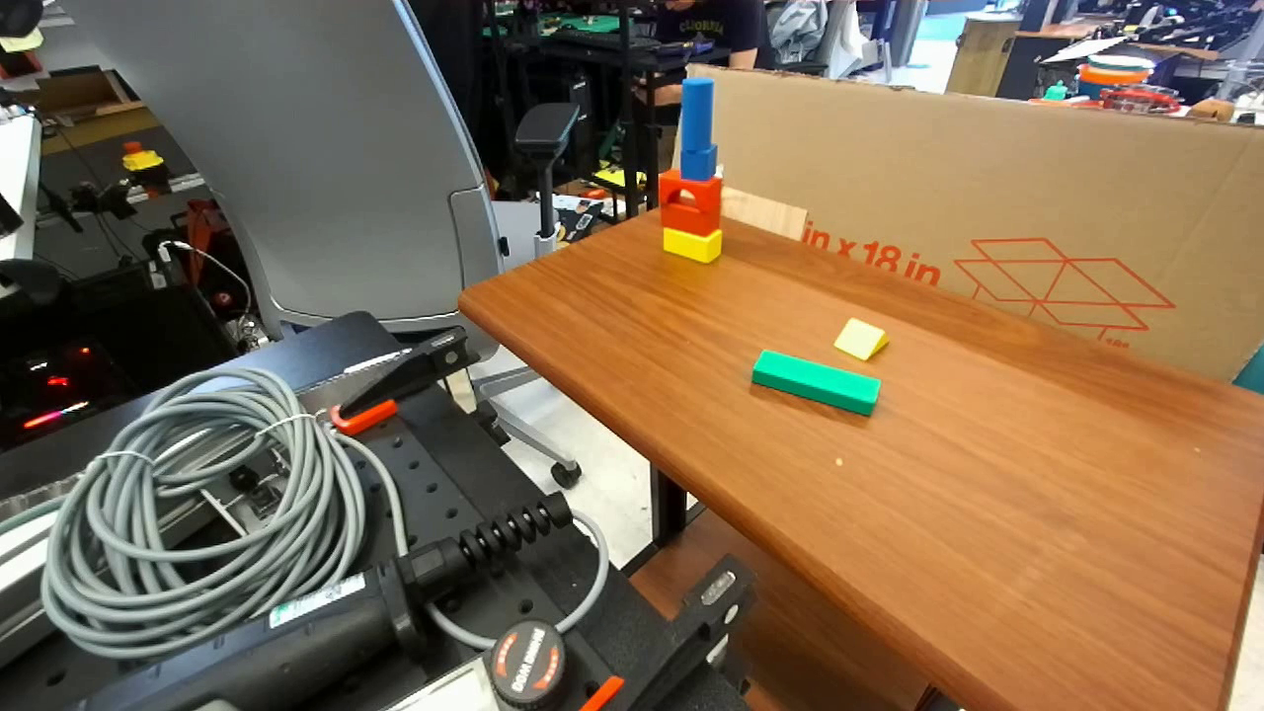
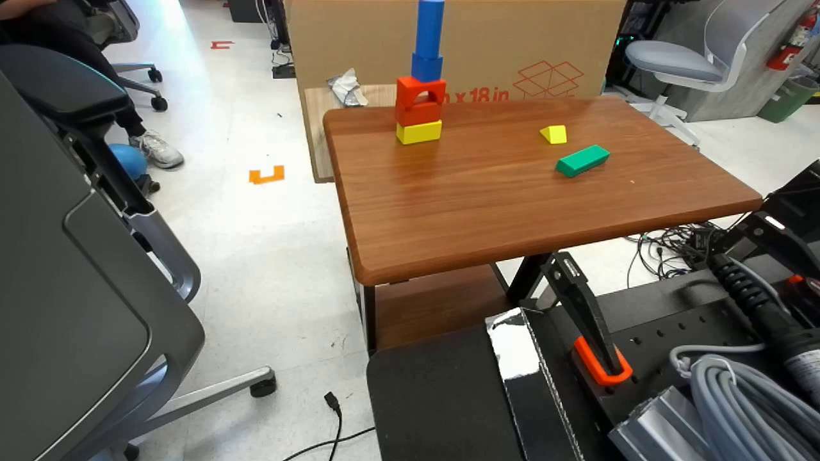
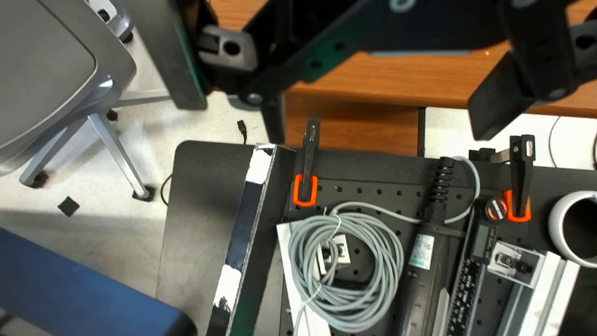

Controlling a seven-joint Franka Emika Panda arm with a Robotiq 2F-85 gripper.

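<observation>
At the table's far left corner in exterior view 1 stands a tower: a yellow block [image 1: 692,245] at the bottom, red blocks [image 1: 690,211] with an arched opening above it, then a blue block [image 1: 699,162] topped by an upright blue cylinder [image 1: 696,114]. Apart from it, a green bar [image 1: 817,381] lies flat, and a small yellow wedge [image 1: 861,339] sits just behind it. Only the wrist view has my gripper; its fingers [image 3: 499,101] are wide apart, open, with nothing between them. It hangs over the near side, away from the blocks.
The wooden table [image 2: 492,200] is otherwise clear, with a cardboard sheet [image 1: 1019,201] along its back. In front is a black bench [image 3: 207,224] bearing coiled grey cable [image 3: 305,263], clamps [image 3: 306,168] and a white mug [image 3: 559,224]. A grey chair [image 1: 320,142] stands at the left.
</observation>
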